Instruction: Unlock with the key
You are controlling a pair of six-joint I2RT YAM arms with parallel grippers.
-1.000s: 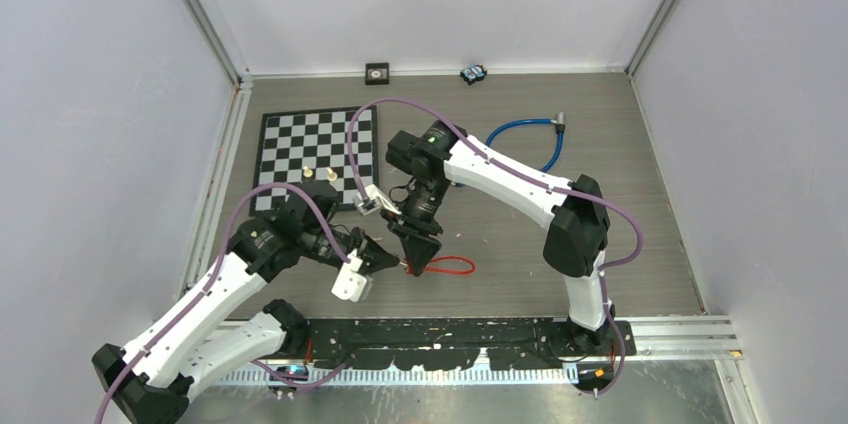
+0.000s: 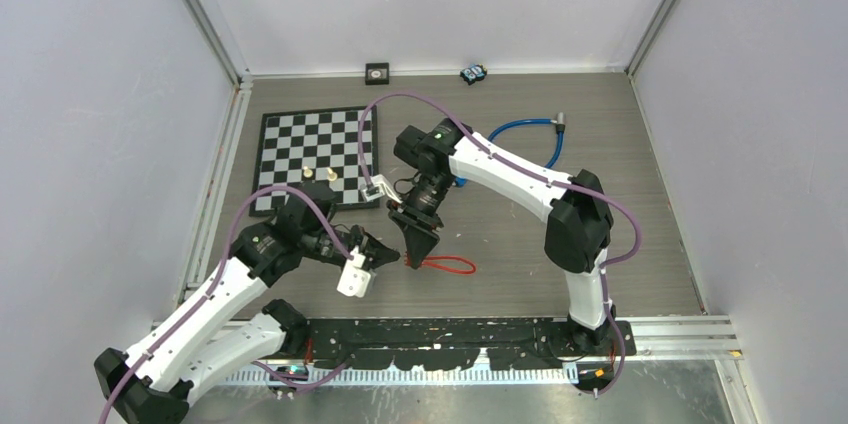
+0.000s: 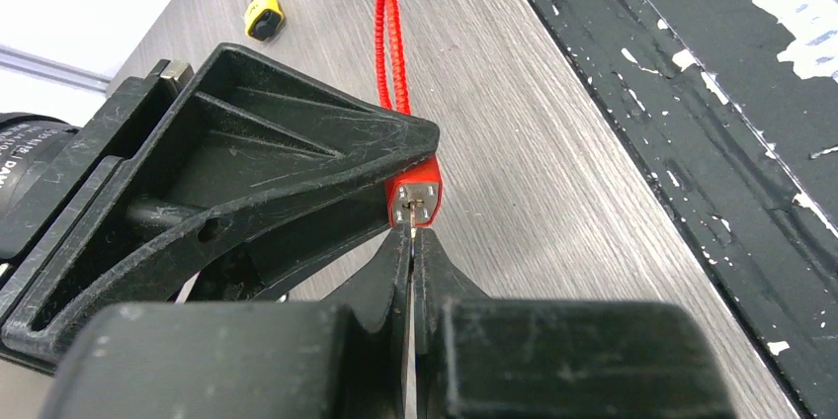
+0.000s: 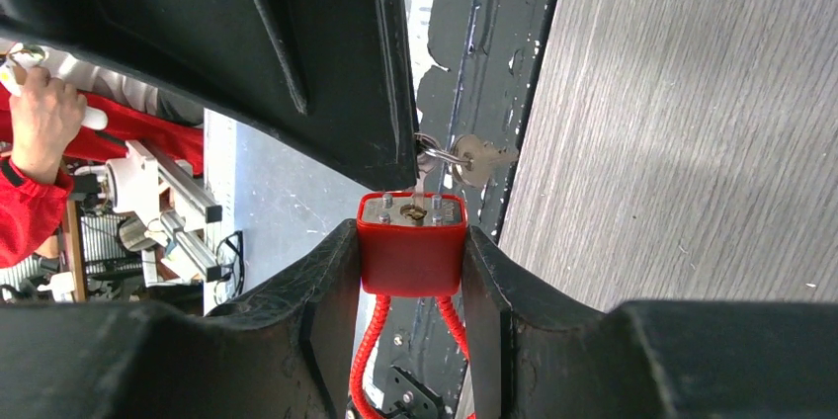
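Note:
A red padlock (image 4: 411,256) with a long red shackle (image 2: 452,264) sits between the fingers of my right gripper, both fingers against its sides. Its metal keyhole face (image 3: 414,204) points at my left gripper. That gripper is shut on a thin key (image 4: 420,185), whose blade lines up with the keyhole. How deep the blade sits I cannot tell. A second key (image 4: 479,158) dangles from a ring beside the left fingertips. From above, the two grippers meet nose to nose, and the padlock body is mostly hidden.
A chessboard (image 2: 285,149) with small pieces lies at the left behind the left arm. A blue cable (image 2: 520,124) lies at the back right. A black box (image 2: 377,74) and a small blue item (image 2: 473,74) stand at the back edge. The right side of the table is otherwise clear.
The right arm's wrist has shifted slightly to the right and toward the back, its tip staying close to the left gripper. The left arm looks almost still.

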